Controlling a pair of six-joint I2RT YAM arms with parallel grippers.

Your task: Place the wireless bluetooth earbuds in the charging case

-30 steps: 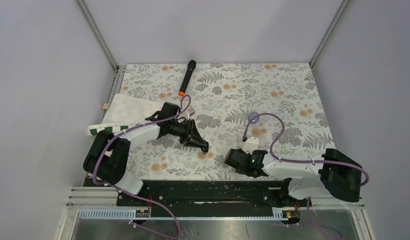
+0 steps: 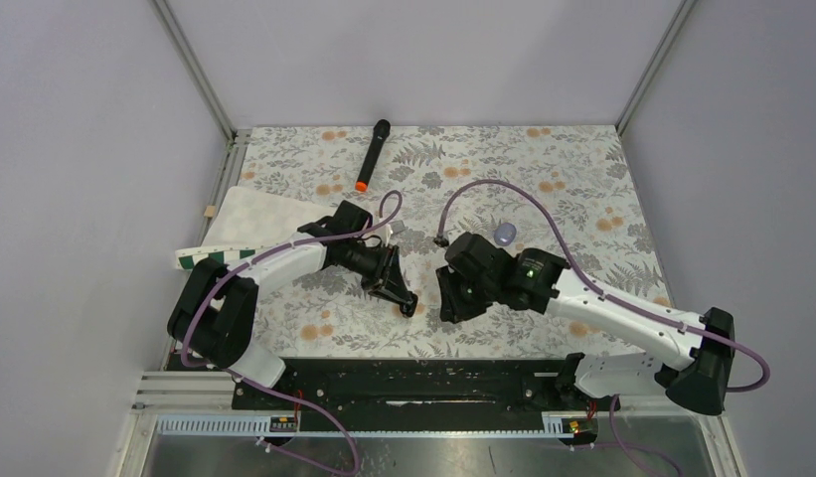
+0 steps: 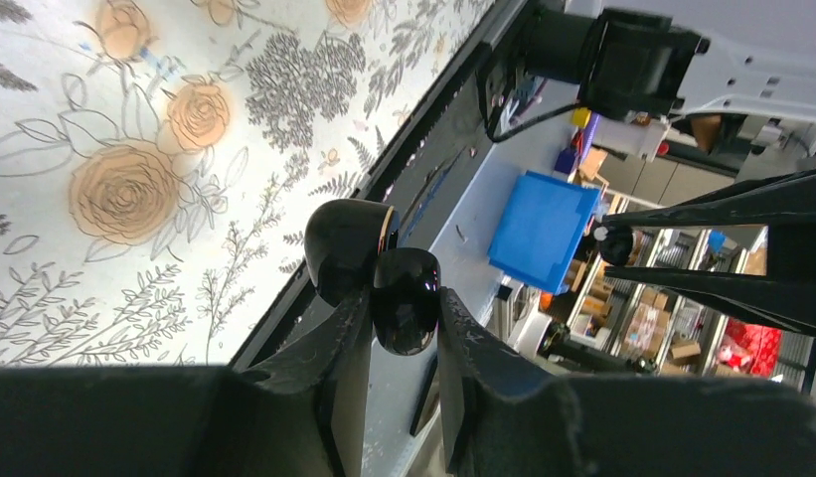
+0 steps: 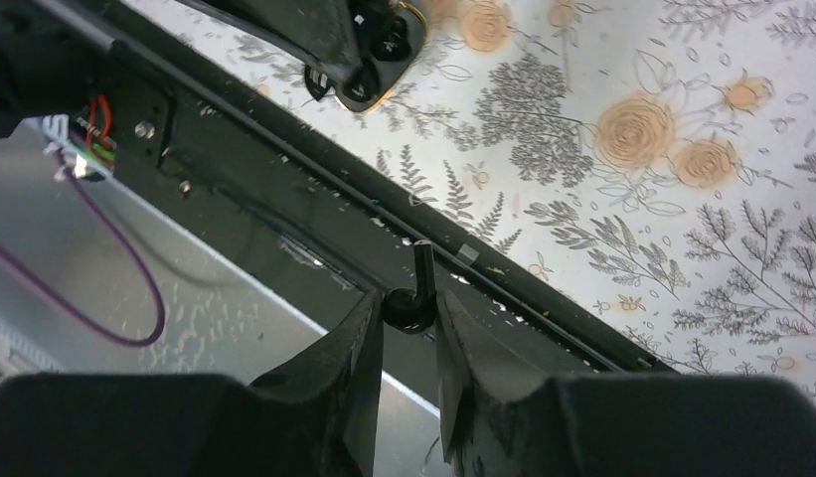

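In the left wrist view my left gripper is shut on a glossy black object (image 3: 342, 248), apparently the charging case. In the top view it holds this case (image 2: 408, 304) at the middle front of the mat. My right gripper is shut on a small black earbud (image 4: 423, 269), stem upward, seen in the right wrist view. At that view's top left the case (image 4: 392, 70), with dark insides and gold edging, is partly covered by the left gripper. In the top view my right gripper (image 2: 453, 303) hangs just right of the case.
A black microphone (image 2: 374, 149) with an orange end lies at the back. A purple round object (image 2: 505, 234) lies behind the right arm. A white sheet (image 2: 264, 214) is at the left. The back and right of the floral mat are mostly clear.
My right arm has lifted and moved back and left toward the case, with its cable shifting along. My left gripper and the case have shifted very slightly.
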